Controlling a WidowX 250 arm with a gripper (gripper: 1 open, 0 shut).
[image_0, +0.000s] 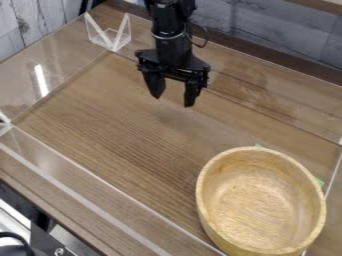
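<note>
My black arm reaches down over the back middle of the wooden table (120, 140), its gripper (174, 88) low over the surface with fingers spread open. I see nothing held between them. A large yellow oval tub (261, 225) takes up the front right of the table.
A white wire-like object (110, 32) stands at the back left, and another pale piece sits at the left edge. A small green item peeks from behind the tub's right side. The middle and left of the table are otherwise clear.
</note>
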